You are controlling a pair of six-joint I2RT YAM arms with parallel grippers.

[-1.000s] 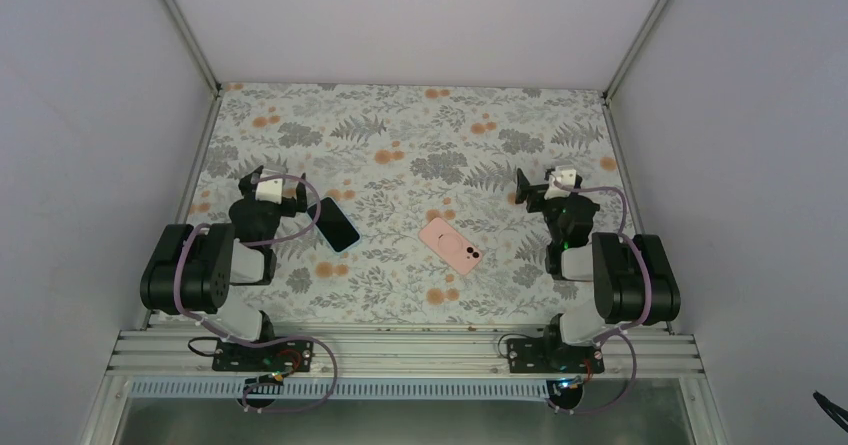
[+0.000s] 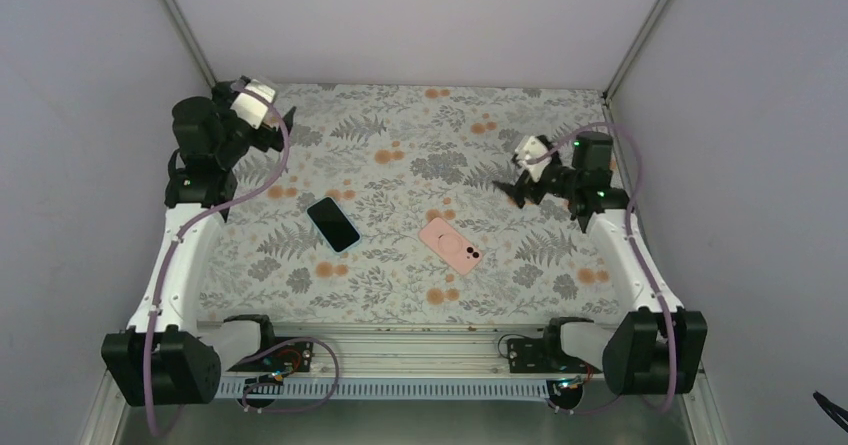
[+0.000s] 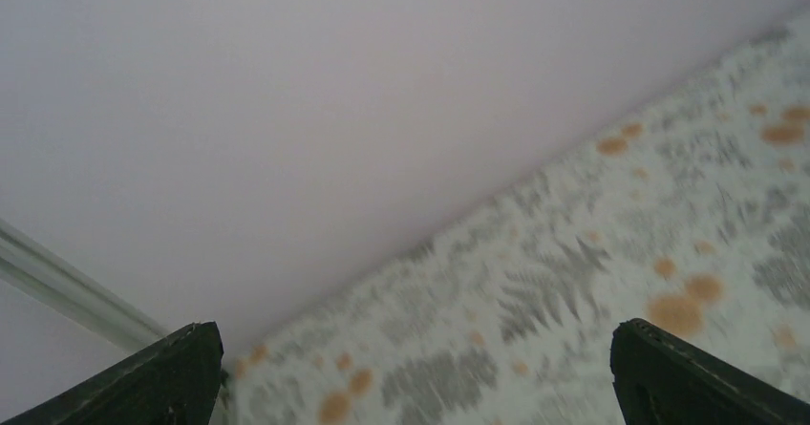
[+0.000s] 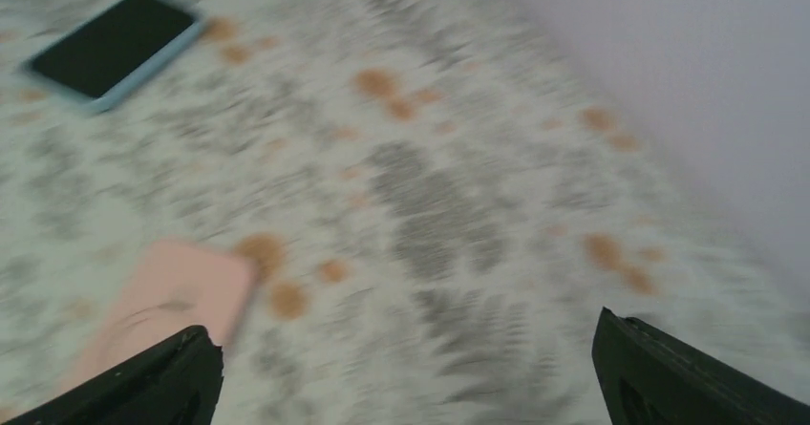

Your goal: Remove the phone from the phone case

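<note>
On the patterned mat, left of the middle, lies a phone with its black screen up and a light-blue edge around it. A pink phone or case lies nearer the centre, back side up, with a ring mark and dark camera spots. Whether it holds a phone cannot be told. My left gripper is up at the far left, open and empty, away from both. My right gripper hangs open, above and to the right of the pink one. In the right wrist view, the pink one and blue-edged phone appear beyond the fingers.
The floral mat is clear at the back and around both objects. White walls enclose the back and sides. Purple hoses run along both arms.
Both arms have reached out from their folded poses. The left gripper went up toward the back-left corner; the right one moved slightly left and turned. Both objects stayed put.
</note>
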